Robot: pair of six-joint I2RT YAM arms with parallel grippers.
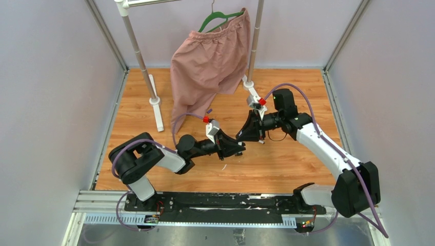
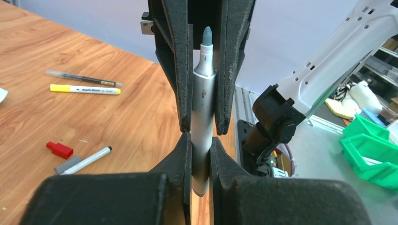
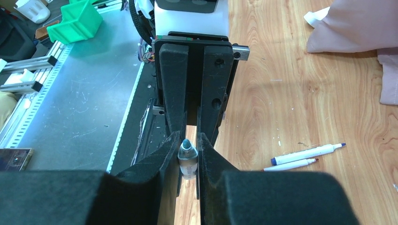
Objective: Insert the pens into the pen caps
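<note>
A silver marker with a teal tip stands upright where the grippers meet at mid-table. My left gripper is shut on its lower barrel. My right gripper has its fingers on either side of the upper barrel, very close to it; whether they grip it is unclear. A red cap, a grey cap, a white pen, a yellow marker and a dark pen lie on the wood. The right wrist view shows an uncapped blue marker beside another pen.
Pink shorts hang from a rack behind the grippers, their lower end reaching the table. Green bins are outside the work area. Bare wood lies at the front right.
</note>
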